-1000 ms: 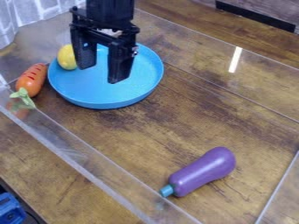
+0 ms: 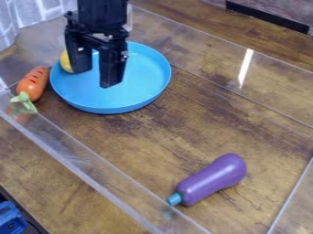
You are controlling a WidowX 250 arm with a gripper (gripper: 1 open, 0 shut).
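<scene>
The black gripper hangs open over the left half of a blue plate. A yellow object, partly hidden behind the gripper, sits at the plate's left rim. I cannot tell whether the fingers touch it. An orange carrot with a pale green top lies left of the plate. A purple eggplant with a teal stem lies on the wooden surface at the lower right.
Clear plastic walls or strips run along the left and right of the wooden surface. A blue item is at the lower left corner. The middle and upper right are clear.
The gripper has moved left over the plate, toward the yellow object, which is now more hidden. The carrot and eggplant have not moved.
</scene>
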